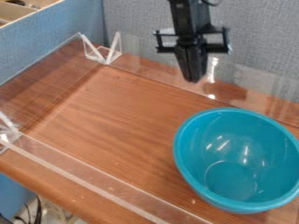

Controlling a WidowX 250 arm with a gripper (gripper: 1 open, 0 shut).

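My black gripper [193,63] hangs over the back of the wooden table, upper middle of the camera view, its fingers shut with nothing visible between them. Below it and to the right, a large teal bowl [233,166] sits at the table's right side, empty, some distance from the fingertips.
Clear plastic walls with white corner brackets [101,51] edge the table [111,122]. The wood left of the bowl is bare. A grey padded wall [263,44] stands behind, and cables lie below the front left edge.
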